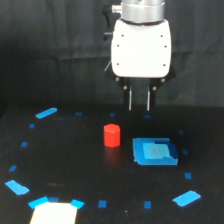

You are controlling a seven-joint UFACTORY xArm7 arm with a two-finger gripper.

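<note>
A red block sits on the dark tabletop, left of centre. Right of it lies a blue square tray-like piece with a lighter blue inner square. The white gripper hangs in the upper middle, above and between these two, its two thin fingers apart with nothing visible between them.
Small blue squares and light blue strips are scattered flat on the dark table. A cream piece with blue beside it is cut off at the bottom left. The table's middle front is largely clear.
</note>
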